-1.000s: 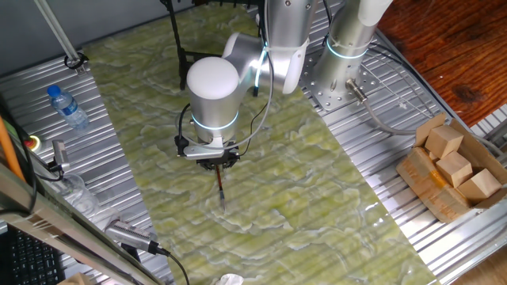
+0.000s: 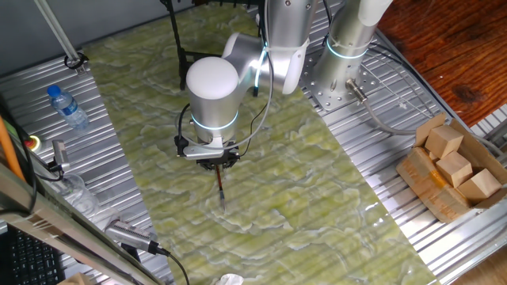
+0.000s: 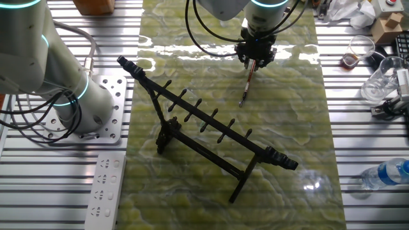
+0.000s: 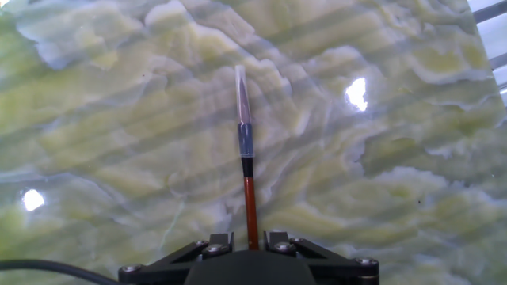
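Note:
A calligraphy brush [image 4: 251, 207] with a red-brown handle, dark ferrule and pale tip points away from my gripper in the wrist view. The handle runs between the two fingers, and the gripper is shut on it. Exterior view 1 has the brush [image 2: 222, 194] slanting downward below the gripper [image 2: 218, 162], over the green marbled mat [image 2: 277, 206]. From the other side, the gripper [image 3: 254, 59] and brush [image 3: 247, 86] hang beyond a black rack [image 3: 208, 119] with several pegs. How far the tip is from the mat is hard to judge.
A cardboard box [image 2: 424, 186] with wooden blocks stands at the right. Along the left are a water bottle [image 2: 69, 108], clear cups [image 2: 77, 192] and a metal cylinder [image 2: 131, 236]. A white power strip [image 3: 105, 191] lies near the base. The mat around the brush is clear.

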